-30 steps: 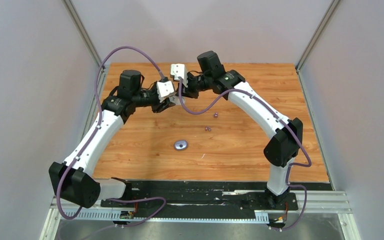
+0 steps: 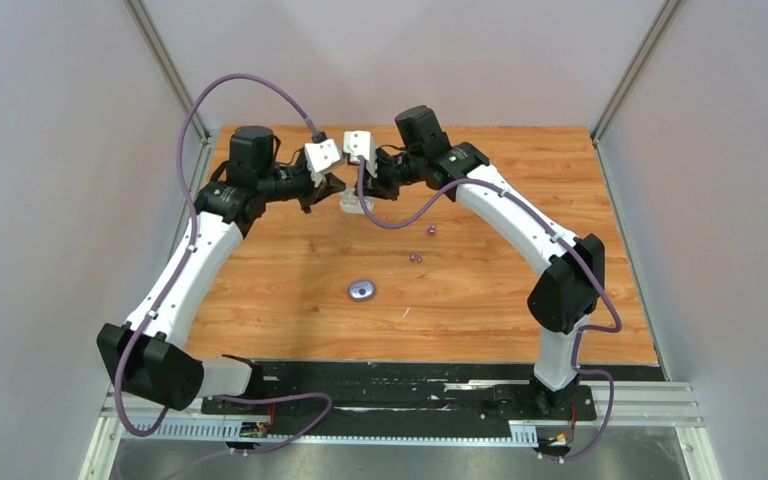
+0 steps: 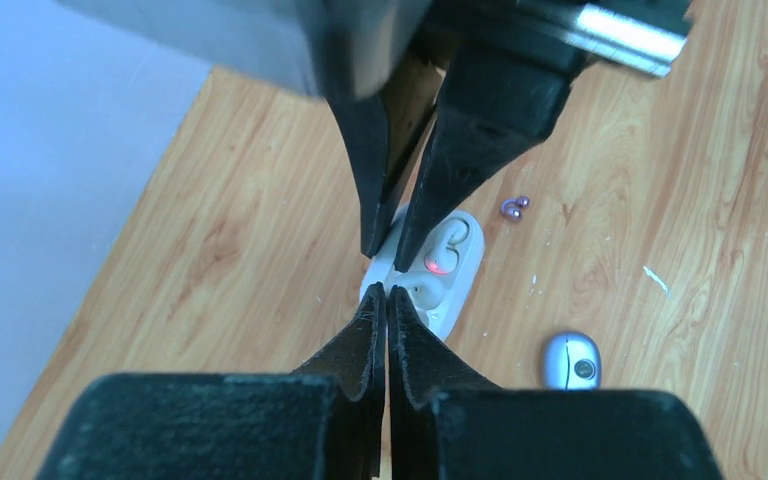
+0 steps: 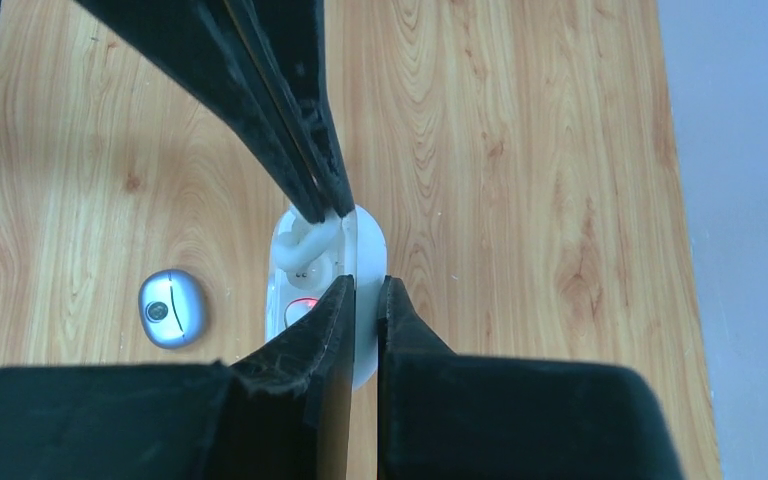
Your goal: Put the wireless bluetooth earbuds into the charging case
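Note:
The white charging case [image 3: 467,250] holds one white earbud [image 3: 450,238] in its recess, with a red light showing at it; the other is lifted out of its recess. My right gripper is shut on the case's side, at its right edge in the right wrist view. My left gripper is shut on a white earbud at its fingertips, just over the case; in the right wrist view its tips reach the case's upper end. In the top view both wrists meet over the case at the back middle, largely hiding it.
A silver oval object [image 2: 361,290] lies toward the front middle. Small purple beads [image 2: 415,258] lie right of centre. The rest of the wooden table [image 2: 490,310] is clear. Walls stand at the back and sides.
My left arm has lifted back toward the table's rear and slightly left, uncovering more of the case in the top view. My right arm is nearly still.

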